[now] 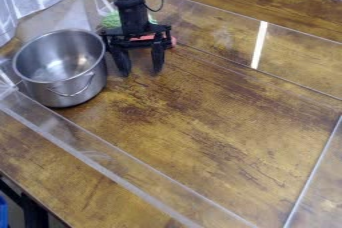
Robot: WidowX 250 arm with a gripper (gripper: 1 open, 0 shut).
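My black gripper (139, 64) reaches down at the upper middle, just right of a large steel pot (62, 69). Its fingers are spread, low near the wooden table; whether anything sits between them is hard to tell. Behind it, partly hidden, are a green item (110, 21) and a red item (170, 41).
The wooden table (214, 122) is bare across the middle, right and front. Clear plastic walls border it along the front left, back and right. A white strip (259, 46) stands out at the back right.
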